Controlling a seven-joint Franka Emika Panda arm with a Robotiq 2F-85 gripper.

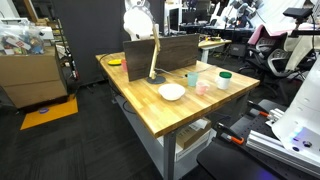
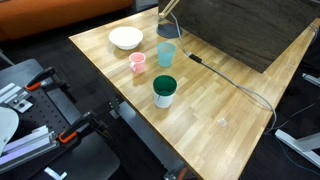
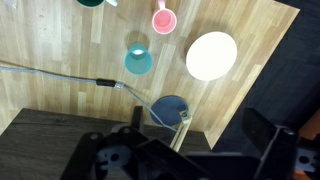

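Note:
My gripper stands open at the bottom of the wrist view, its dark fingers wide apart and nothing held. It looks down on the wooden table from above. A white bowl [image 3: 211, 56] lies upper right of the fingers, with a pink mug [image 3: 164, 20] beyond it. The teal cup [image 3: 138, 62] is left of the bowl. At the top edge a green-lined cup [image 3: 90, 2] is partly cut off; exterior view 2 shows it as a white mug [image 2: 164, 92] with a green inside. All four stand apart.
A round dark lamp base [image 3: 170, 109] with a wooden stem stands near the fingers. A grey cable [image 2: 232, 84] crosses the table. The dark panel [image 1: 177, 53] bounds the back. In exterior view 2, the table's right part [image 2: 215, 130] is mostly clear.

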